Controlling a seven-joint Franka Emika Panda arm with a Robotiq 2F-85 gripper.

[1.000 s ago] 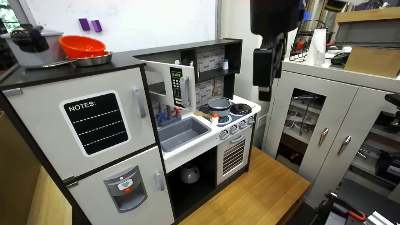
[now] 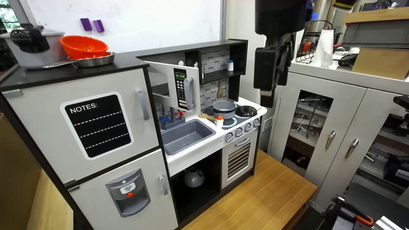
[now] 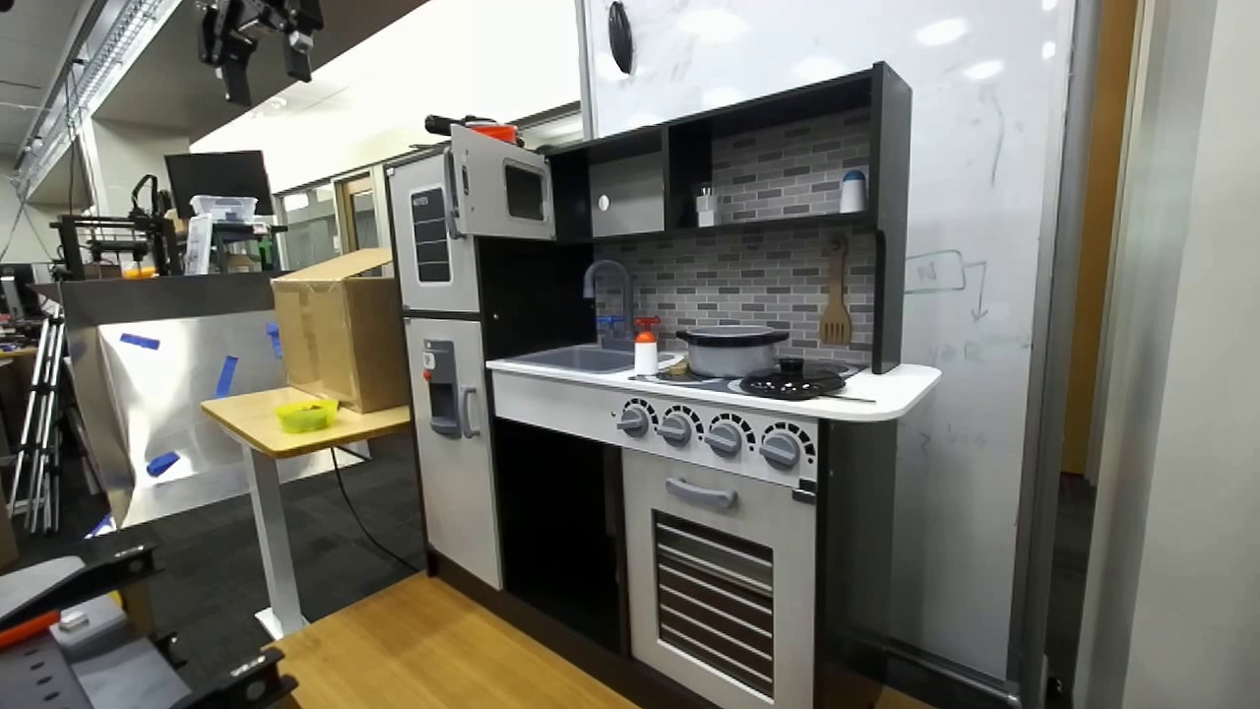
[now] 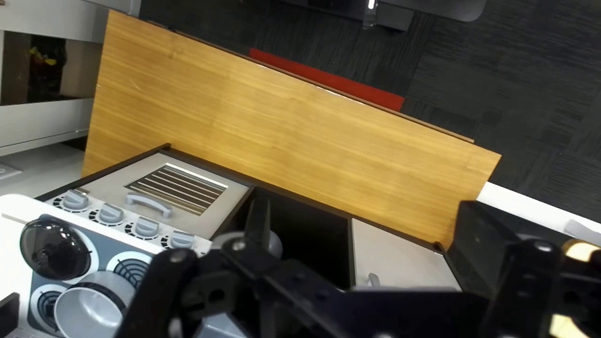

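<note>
High above the floor, clear of the toy kitchen, hangs my gripper (image 3: 268,81); its two fingers stand apart with nothing visible between them. Exterior view 1 shows the gripper (image 2: 274,92) at upper right, in front of the cabinets. The microwave door (image 2: 173,86) stands open. On the stove are a grey pot (image 2: 225,110) and a black lid (image 2: 246,111). A white bottle with an orange cap (image 2: 219,122) stands beside the wooden spoon (image 2: 207,117), near the grey sink (image 2: 186,134). A round grey kettle (image 2: 194,177) sits in the open lower compartment.
An orange colander (image 2: 84,48) and a metal pan (image 2: 96,61) rest on the fridge top. A blue-capped shaker (image 3: 852,190) stands on the upper shelf, above a hanging spatula (image 3: 835,295). Grey cabinets (image 2: 339,111) border the right. The wooden platform (image 4: 281,129) in front is bare.
In exterior view 1, my gripper has shifted slightly left and down. The kitchen items and the open microwave door look unmoved.
</note>
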